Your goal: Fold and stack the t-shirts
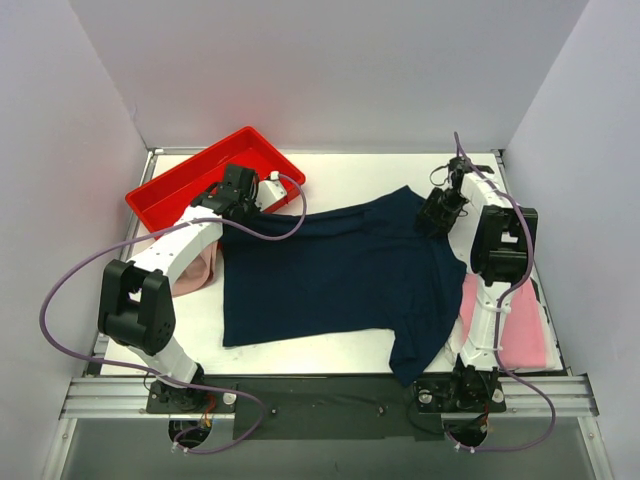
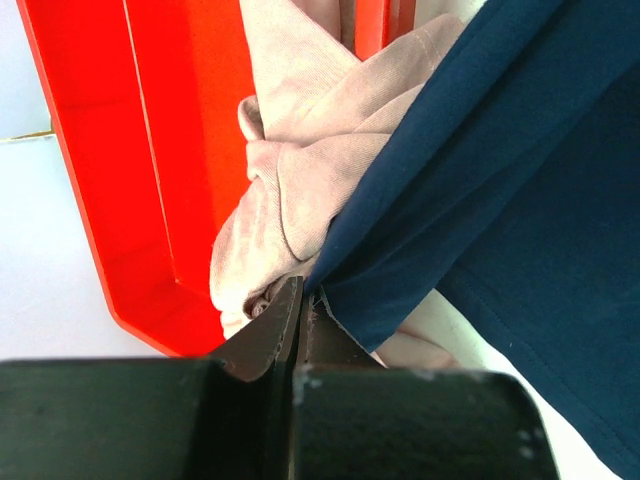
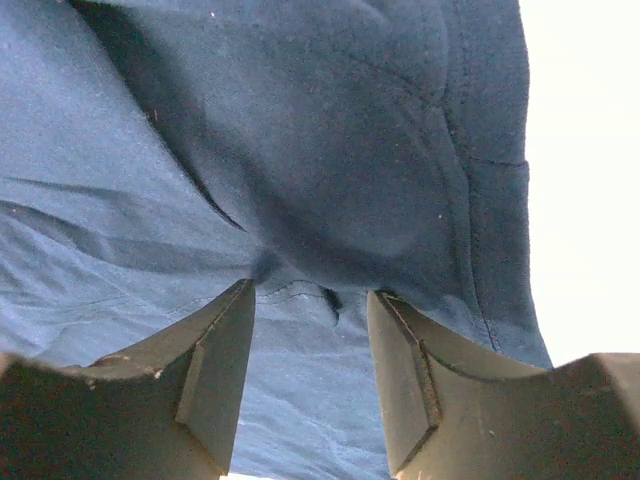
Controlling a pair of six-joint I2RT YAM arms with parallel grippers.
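Note:
A navy t-shirt [image 1: 320, 285] is spread over the middle of the table, one sleeve reaching the front edge. At its upper left corner, my left gripper is shut, and the navy cloth gathers into a pinch between its fingertips. My right gripper [image 1: 432, 228] is down at the shirt's upper right part. In the right wrist view its fingers [image 3: 222, 365] stand apart over the navy fabric, with a raised fold and a seam just ahead of the gap.
A red bin [image 1: 165, 195] stands at the back left. Beige cloth [image 2: 310, 165] lies bunched against it, under the left gripper. A folded pink shirt [image 1: 522, 325] lies at the front right. White table shows bare behind the navy shirt.

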